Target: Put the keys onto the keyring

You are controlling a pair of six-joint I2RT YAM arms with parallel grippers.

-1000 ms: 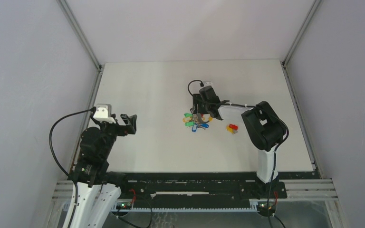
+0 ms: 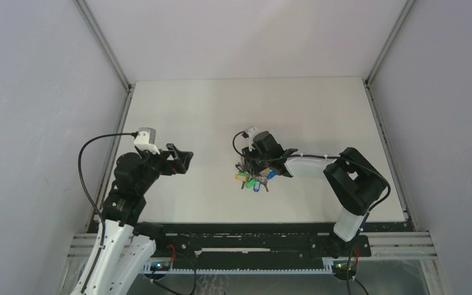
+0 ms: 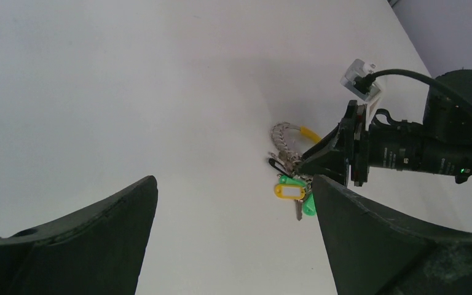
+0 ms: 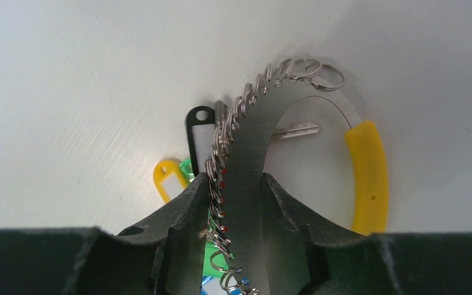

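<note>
My right gripper is shut on the grey band (image 4: 241, 157) of the keyring, whose yellow section (image 4: 369, 178) curves off to the right. Small wire loops line the band's outer edge. In the right wrist view a black-tagged key (image 4: 201, 135) lies left of the band, and a bare key blade (image 4: 296, 129) shows through the ring. Yellow (image 2: 241, 177), green (image 2: 251, 183) and blue (image 2: 257, 186) tags cluster below the right gripper in the top view. Well left of them my left gripper hangs open, nothing between its fingers.
My right arm (image 2: 310, 167) stretches over the board's right side, covering part of it. Bare white board (image 2: 221, 110) lies behind the keyring, and more is free between the two arms.
The keyring moved toward the front. The left gripper shifted slightly right. A red-and-yellow tag pair at right is now hidden.
</note>
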